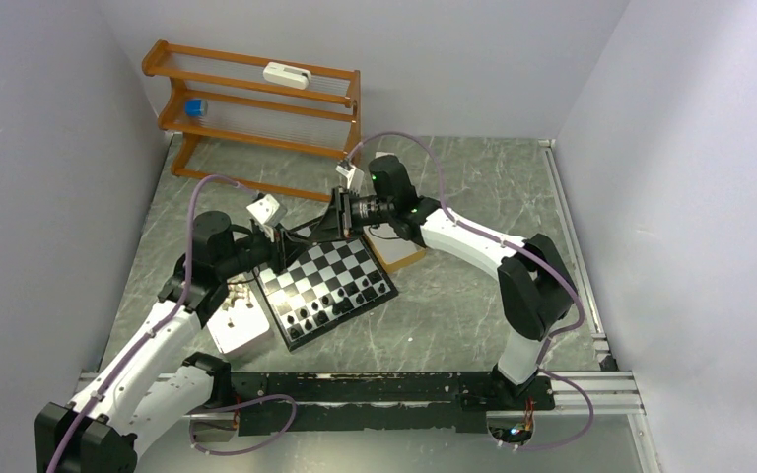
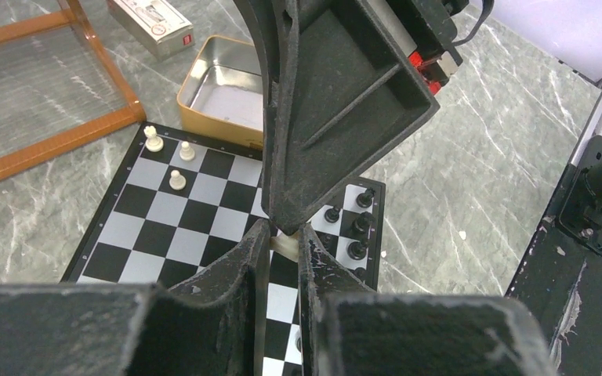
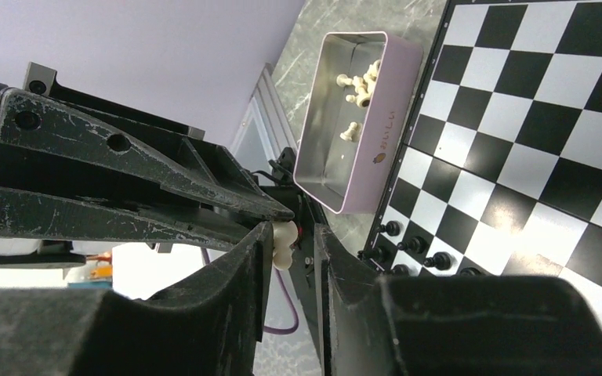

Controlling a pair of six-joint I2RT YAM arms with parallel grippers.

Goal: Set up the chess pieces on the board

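Above the chessboard (image 1: 320, 286) the two grippers meet. My left gripper is shut on a white chess piece (image 2: 284, 247). My right gripper opens around that same piece (image 3: 282, 258), letting it go. Several black pieces (image 2: 357, 251) stand along one edge of the board. Three white pieces (image 2: 177, 180) stand near a far corner. More white pieces (image 3: 351, 131) lie in a pink-sided metal box (image 3: 392, 117) beside the board.
A yellow-sided tin (image 2: 218, 117) lies beyond the board. A wooden rack (image 1: 256, 89) stands at the back. The grey table is clear to the right (image 1: 473, 315).
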